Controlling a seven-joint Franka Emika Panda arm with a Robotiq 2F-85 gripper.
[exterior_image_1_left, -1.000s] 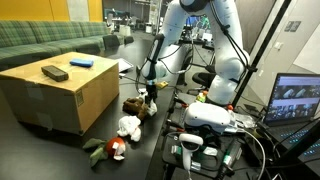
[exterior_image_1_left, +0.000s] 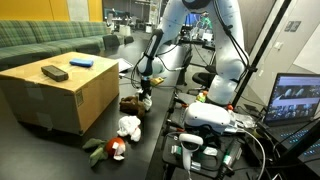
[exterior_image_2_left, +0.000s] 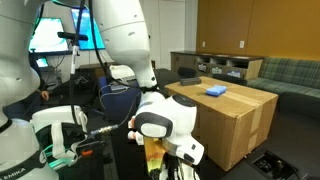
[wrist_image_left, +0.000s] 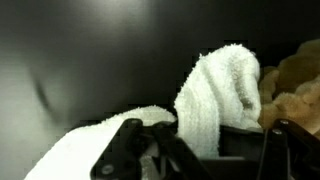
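A fluffy white cloth-like thing (wrist_image_left: 205, 95) rises in a fold between the dark fingers of my gripper in the wrist view. The gripper is shut, with a pinch of this white fabric between its fingers. More white fabric spreads to the lower left there. At the right edge lies brown plush (wrist_image_left: 292, 88), close beside the fold. In exterior view 1 my gripper (exterior_image_1_left: 147, 96) is low over the dark surface, with white fabric at its tips, just right of the brown plush (exterior_image_1_left: 130, 105). The arm hides its fingertips in exterior view 2.
Nearer the camera lie a white plush (exterior_image_1_left: 128, 126), a red ball-like thing (exterior_image_1_left: 116, 148) and a green item (exterior_image_1_left: 96, 150). A large cardboard box (exterior_image_1_left: 70, 95) stands to the left, carrying a blue item (exterior_image_1_left: 81, 62). Dark surface is otherwise clear right of the plush.
The arm's lower end has shifted slightly to the left, and the white fabric at the gripper has moved a little with it. The other things stay in place.
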